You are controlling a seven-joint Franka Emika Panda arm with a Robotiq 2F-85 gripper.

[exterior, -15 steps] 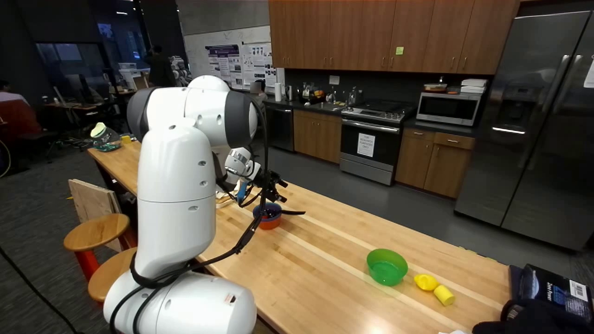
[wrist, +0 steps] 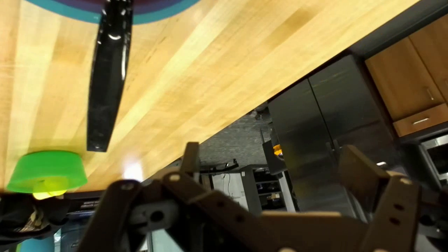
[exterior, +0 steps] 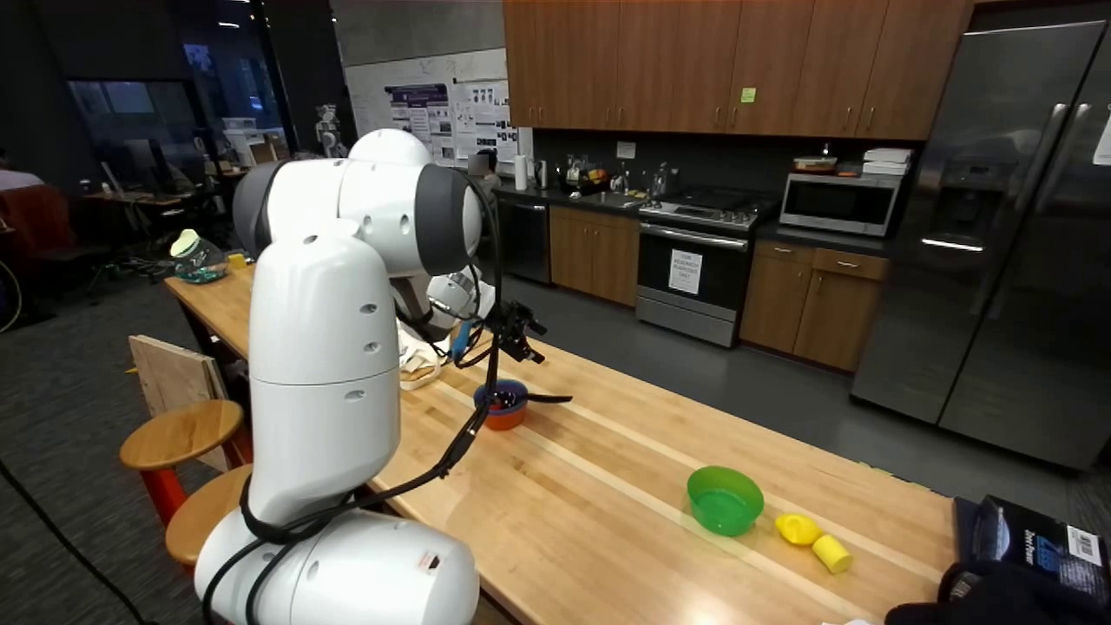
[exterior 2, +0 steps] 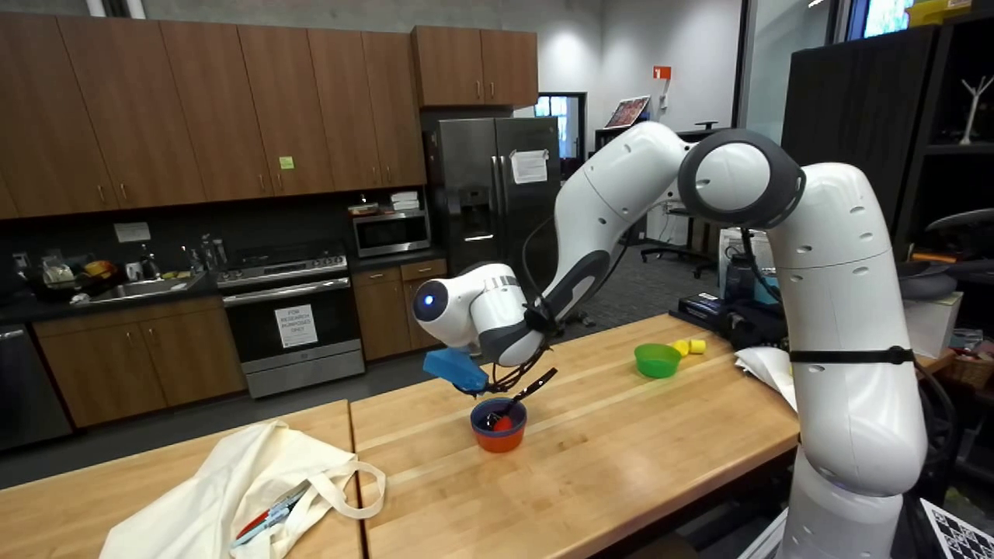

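Above and behind the red bowl with a blue rim [exterior 2: 496, 439], my gripper [exterior: 529, 342] hangs in the air. Its two fingers stand wide apart in the wrist view, the gripper open with nothing between them. A black-handled utensil [exterior 2: 536, 385] leans in the red bowl, its handle sticking out over the rim. That black handle [wrist: 107, 90] runs down the left of the wrist view, outside the fingers. Farther along the table sits a green bowl [exterior: 726, 502]. Beside it lie a yellow lemon-shaped thing [exterior: 798, 529] and a yellow cylinder [exterior: 832, 553].
A cream cloth bag [exterior 2: 224, 489] with pens or tools in it spreads over the neighbouring table. Dark boxes and a black bag [exterior: 1000, 599] crowd the far end. Between the two bowls the wooden table [exterior: 604, 469] is bare.
My gripper has risen a little, and the arm has shifted slightly left in exterior view 1. The bowls, the utensil and the yellow things have stayed put.
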